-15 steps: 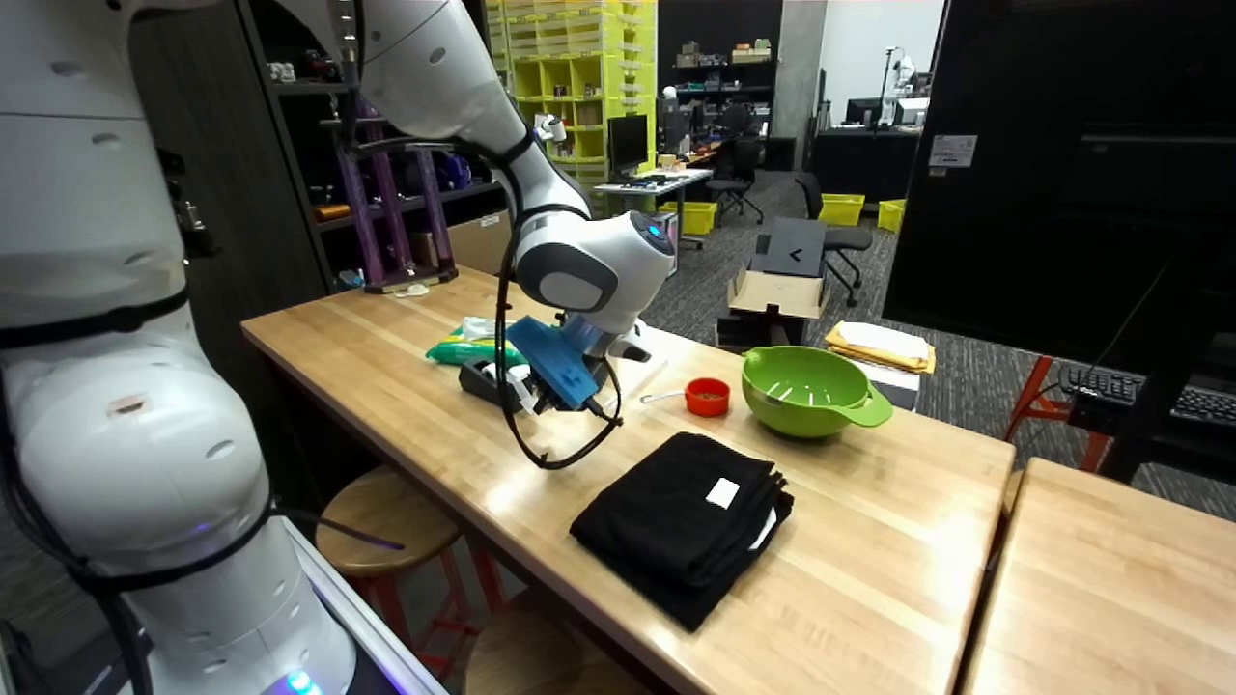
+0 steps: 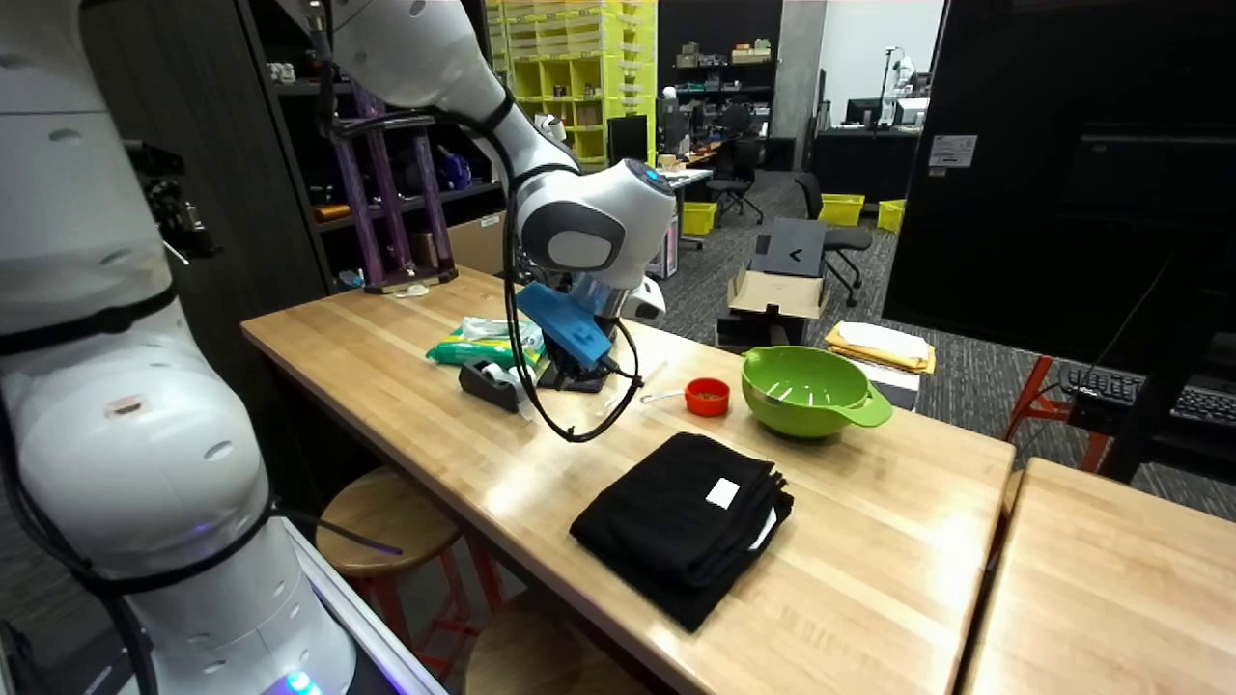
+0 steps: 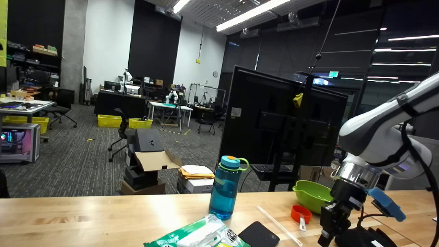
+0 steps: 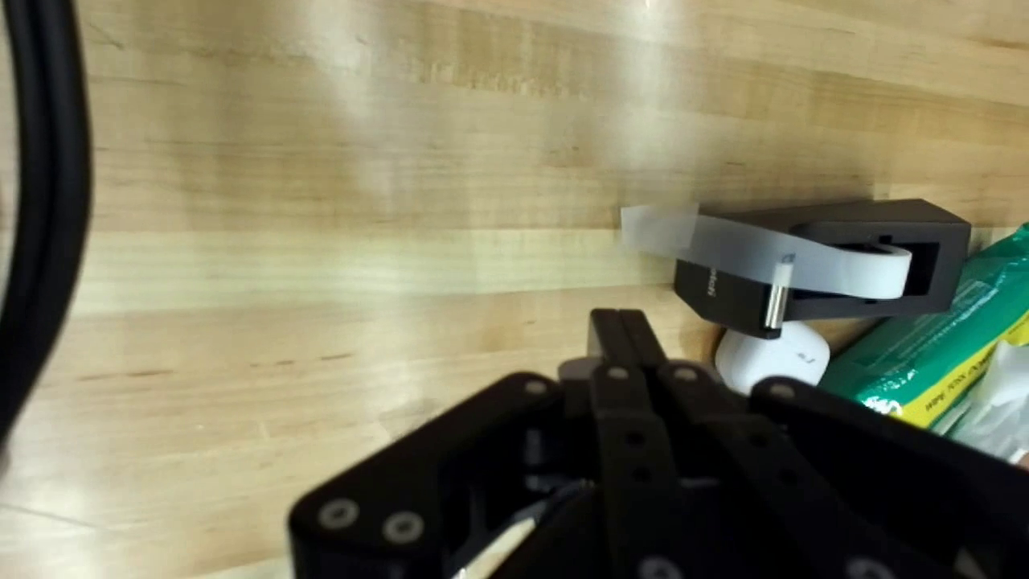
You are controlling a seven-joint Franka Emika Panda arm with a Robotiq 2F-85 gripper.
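My gripper is shut, and nothing shows between its fingers. It hangs above the wooden table beside a black tape dispenser [image 4: 849, 217], apart from it. A strip of clear tape [image 4: 714, 243] reaches past the dispenser's end in the wrist view. A white rounded case [image 4: 772, 355] sits against the dispenser, partly covered by my gripper. In exterior view 1 the dispenser [image 2: 489, 384] stands left of my gripper, on the near side of a green pack [image 2: 463, 351]. My gripper [image 3: 325, 239] is at the lower right of exterior view 2.
Folded black cloth [image 2: 684, 515] lies on the nearer table, with a red measuring cup [image 2: 707, 398] and a green colander [image 2: 800, 388] behind it. A blue bottle [image 3: 225, 187] stands near the far edge. A cable loop [image 2: 579, 438] hangs by my wrist.
My arm has risen and shifted slightly away from the tape dispenser in exterior view 1, leaving more of the dispenser visible. The cloth, cup and colander have not moved.
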